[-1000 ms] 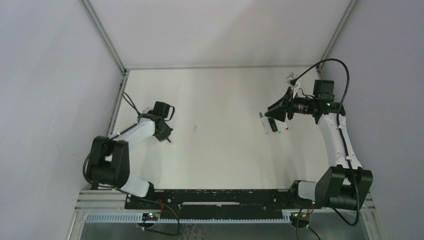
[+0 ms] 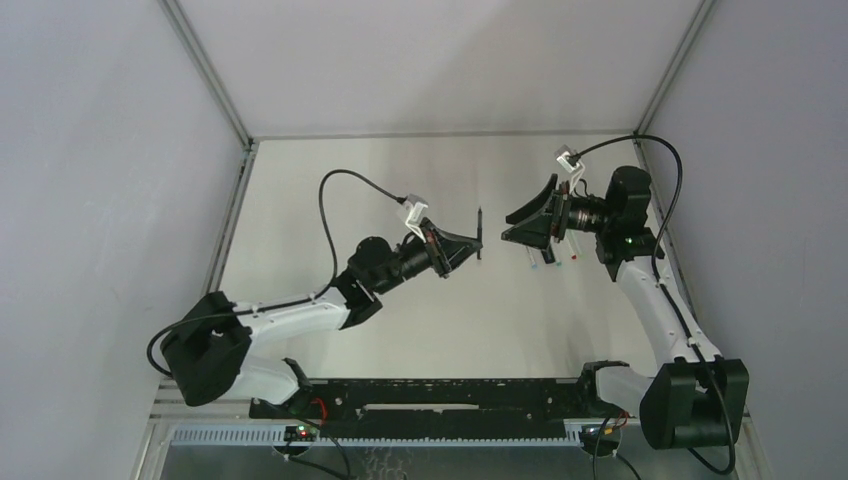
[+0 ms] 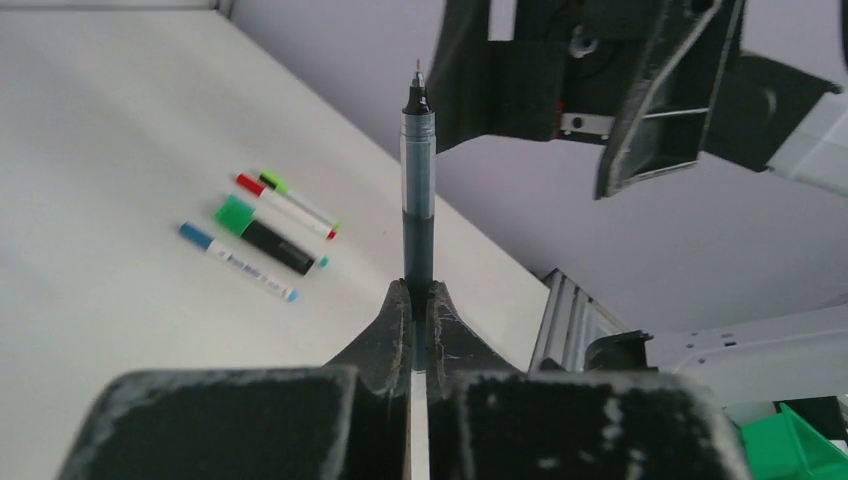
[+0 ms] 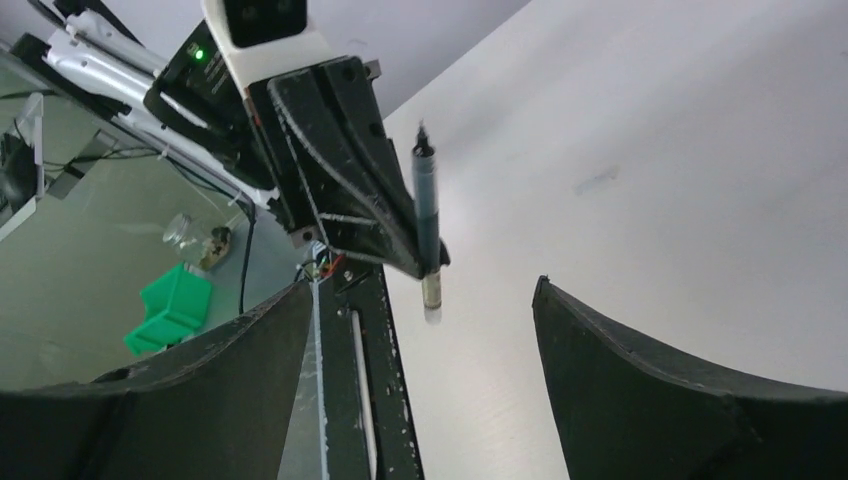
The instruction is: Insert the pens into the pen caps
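Note:
A slim dark pen (image 3: pixel 418 190) with its bare tip pointing up stands upright, and my left gripper is shut on its lower part. In the right wrist view the same pen (image 4: pixel 426 205) shows between my open right fingers, but farther off, at the left gripper's tips. Just to the right of the pen in the top view, my right gripper (image 2: pixel 506 226) hangs open and empty, facing it across a small gap. Capped markers lie on the table: a blue-capped one (image 3: pixel 240 262), a thick black one with a green cap (image 3: pixel 275 245) and a red-capped one (image 3: pixel 290 210).
A thin marker with a green end (image 3: pixel 300 200) lies beside the red-capped one. The markers lie below the right gripper, partly hidden in the top view. Elsewhere the white table (image 2: pixel 420 320) is bare. A green bin (image 4: pixel 172 308) stands off the table.
From the left of the table my left gripper has come to the middle, lifting the pen upright. The right gripper has moved a little leftward, hiding more of the markers.

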